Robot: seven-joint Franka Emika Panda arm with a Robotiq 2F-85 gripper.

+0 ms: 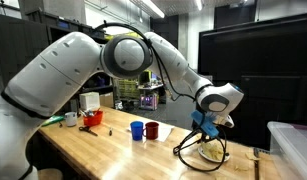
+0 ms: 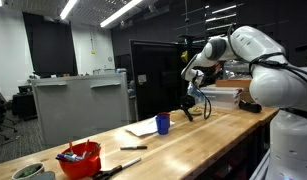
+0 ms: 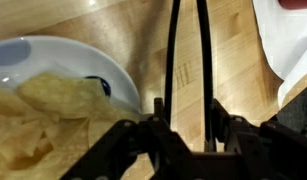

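Note:
My gripper hangs low over a white plate at the right part of the table. Crumpled pale yellow pieces lie on the plate, to the left in the wrist view. Two long dark strips run from the top of the wrist view down to my fingers, with wood showing between them. What these strips belong to is unclear. A thin black loop hangs round the gripper in exterior view 1. Whether the fingers press on anything cannot be made out.
A blue cup and a red cup stand left of the arm. White paper lies behind them. A red container with tools sits at the far end. A clear bin borders the right side. The table's front middle is bare.

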